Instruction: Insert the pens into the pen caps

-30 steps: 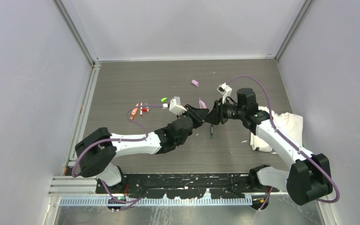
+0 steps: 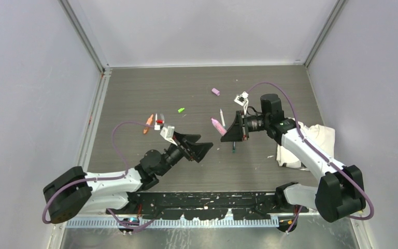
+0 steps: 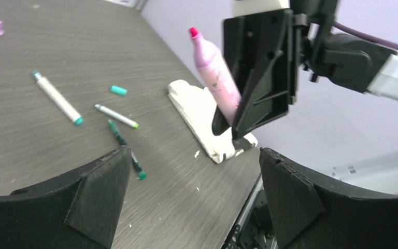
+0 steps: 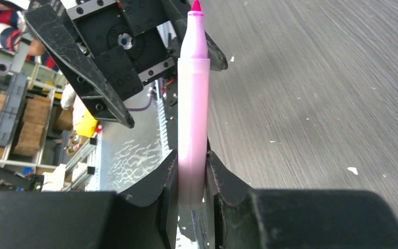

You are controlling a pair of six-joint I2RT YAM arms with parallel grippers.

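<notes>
A pink pen point(image 4: 193, 119) with its bare magenta tip exposed is gripped near its rear end by my right gripper, which is shut on it. In the top view the pen points up and left from the fingers. My left gripper point(image 2: 205, 151) stands open to the left, apart from the pen, with nothing between its fingers. On the table lie a pink-purple cap point(image 2: 215, 92), a bright green cap point(image 2: 181, 110), a red cap point(image 2: 160, 122) and a teal cap point(image 3: 118, 90).
A white pen with teal ends point(image 3: 58, 98), a small white pen with a green end point(image 3: 116, 115) and a dark green pen point(image 3: 121, 136) lie beneath the right gripper. An orange marker point(image 2: 148, 123) rests at left. White cloth point(image 2: 318, 139) occupies the right edge. The back of the table is largely clear.
My left gripper has drawn back from the right one, down and left in the top view, and is now apart from the pen. The pink pen leans further left.
</notes>
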